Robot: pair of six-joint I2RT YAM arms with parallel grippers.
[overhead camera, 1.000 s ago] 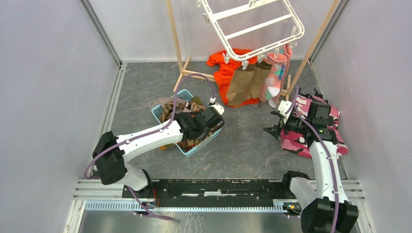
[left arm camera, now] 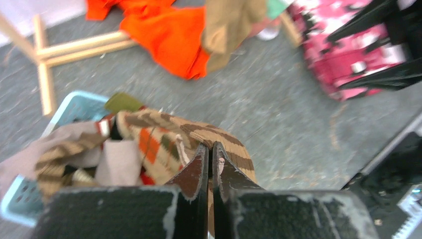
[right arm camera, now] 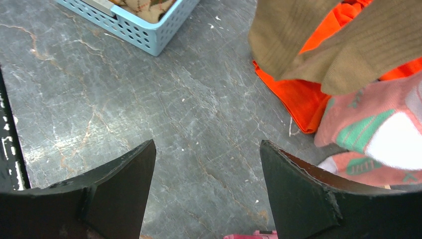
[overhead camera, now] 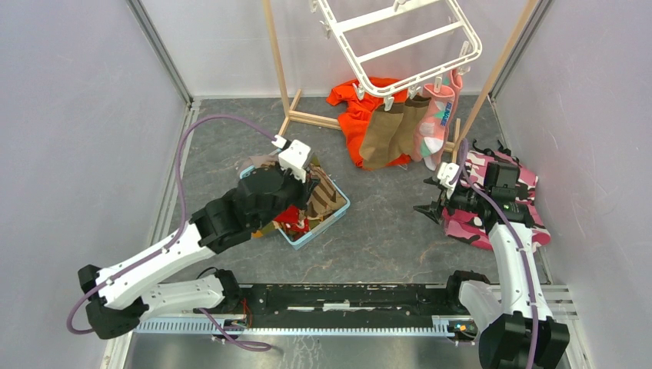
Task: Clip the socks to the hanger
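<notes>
A white clip hanger [overhead camera: 411, 38] hangs at the top of the top view, with olive socks [overhead camera: 380, 134] and pink socks [overhead camera: 435, 108] hanging from its clips. My left gripper is shut on a brown striped sock [left arm camera: 234, 149], raised over a blue basket [left arm camera: 74, 107] of mixed socks and cloth. My right gripper stands open and empty at the right, over bare floor beside the hanging socks.
An orange cloth [overhead camera: 355, 115] lies behind the olive socks. A wooden stand [overhead camera: 315, 119] frames the hanger. A pink camouflage bag [overhead camera: 469, 234] lies at the right. The middle floor is clear.
My left arm has moved back toward the left, its wrist rising above the basket with the striped sock. My right arm is nearly unchanged.
</notes>
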